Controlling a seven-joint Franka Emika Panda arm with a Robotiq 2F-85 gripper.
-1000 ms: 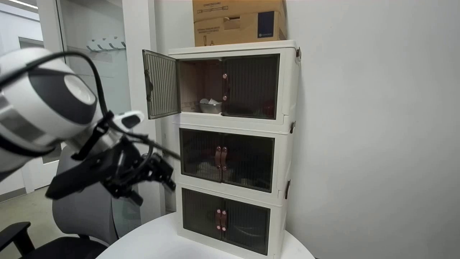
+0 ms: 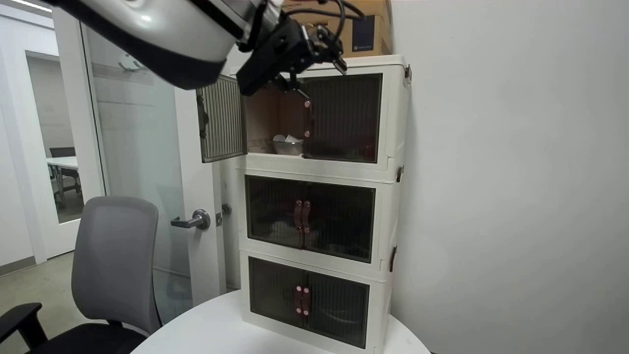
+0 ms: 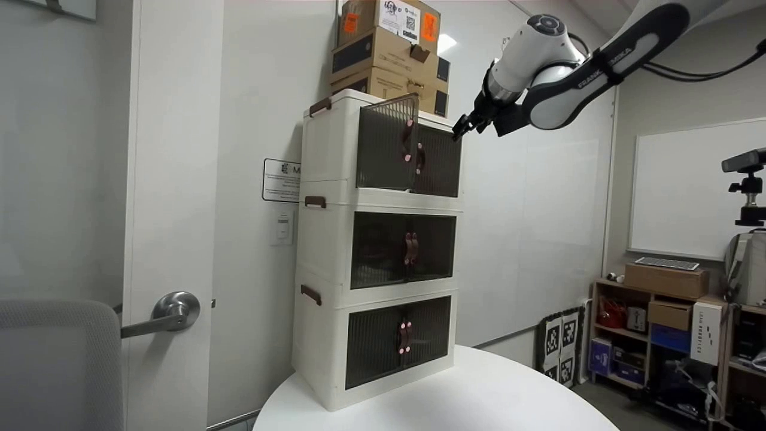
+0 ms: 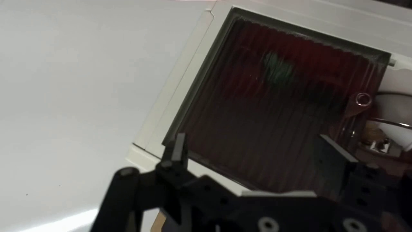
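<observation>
A white three-tier cabinet [image 2: 383,171] stands on a round table. Its top left door [image 2: 222,120] is swung out, while the top right door [image 2: 345,118] is closed. Inside the opened side sits a grey bowl [image 2: 287,147] with white items in it. My gripper [image 2: 321,82] is up at the height of the top tier, seen from the side. In the wrist view the gripper is open, its fingers [image 4: 178,149] wide apart with nothing between them. Beyond them lies the closed top right door [image 4: 262,112], apart from the fingers as far as shows.
Cardboard boxes [image 3: 388,61] are stacked on the cabinet. The middle doors [image 2: 309,218] and bottom doors [image 2: 309,301] are closed. A grey chair [image 2: 115,259] and a glass door with a handle [image 2: 191,221] stand at the left. Bare white table [image 3: 502,388] shows in front.
The arm has risen and moved right, from low left of the cabinet to the height of its top tier. The cabinet doors and the bowl look unchanged.
</observation>
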